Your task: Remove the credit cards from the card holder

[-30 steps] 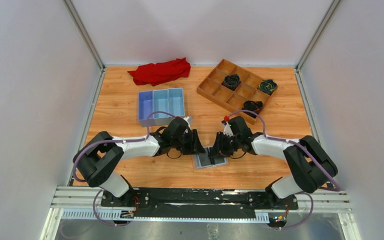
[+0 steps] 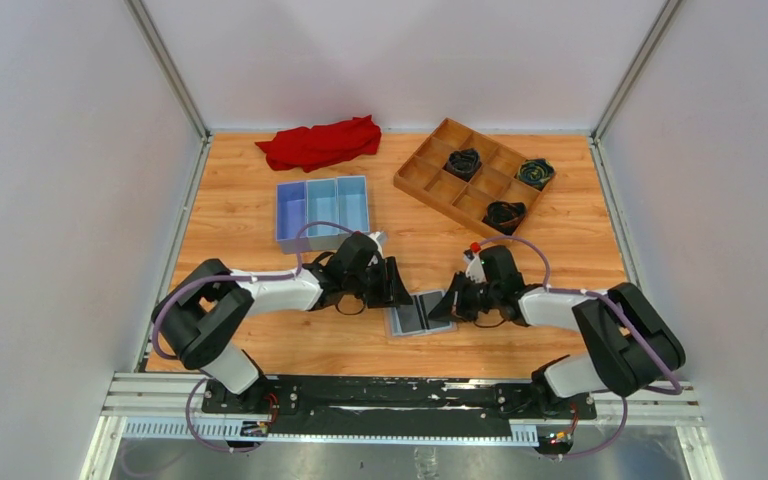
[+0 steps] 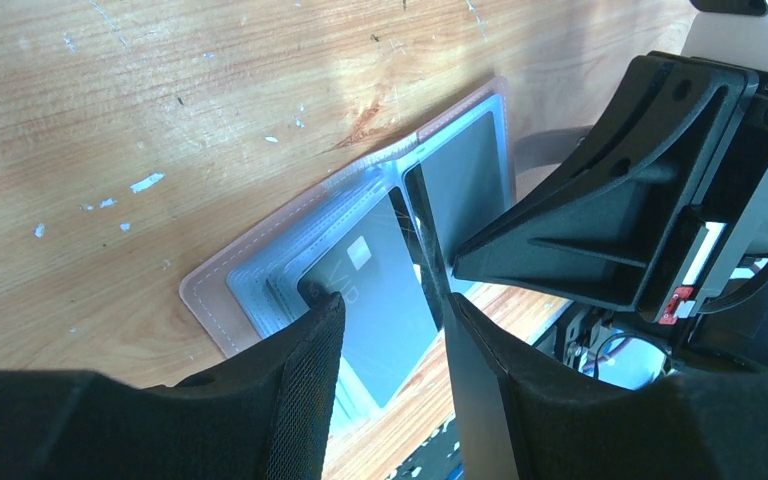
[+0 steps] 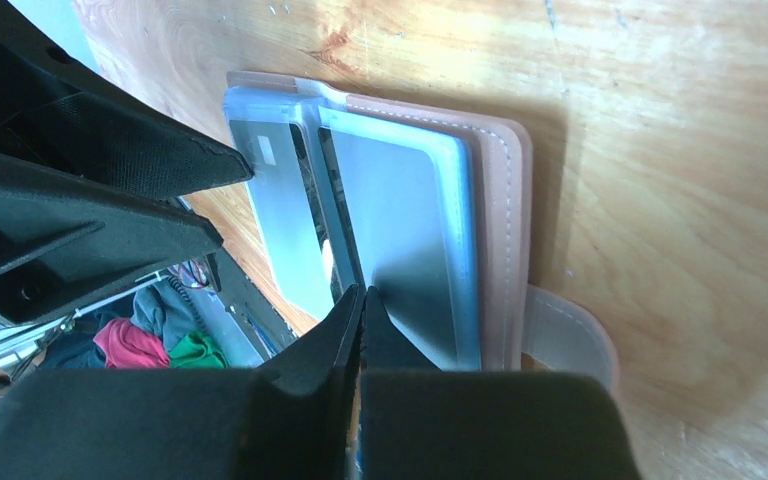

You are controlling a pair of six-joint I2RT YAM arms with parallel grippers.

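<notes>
The card holder (image 2: 424, 332) lies spread on the table between my two arms, with clear blue-edged sleeves on a pinkish stitched cover. A grey card (image 3: 370, 275) with a pale square fills its left half. Another grey card (image 4: 393, 215) sits in the right half's sleeve. My right gripper is shut with nothing between its fingers; its tips are over the right half, near the fold, and that card is outside them. My left gripper stands open over the left half, a gap between its fingers; whether it touches the sleeve I cannot tell.
Behind the arms stands a blue box (image 2: 322, 242) with three compartments. A wooden divided tray (image 2: 440, 207) holding dark rolled items is at the back right. A red cloth (image 2: 322, 145) lies at the back left. Bare table surrounds the holder.
Over the last second my right gripper has moved right. Its fingers closed over the card holder without catching a card. The left gripper has barely moved, and both cards remain in the holder.
</notes>
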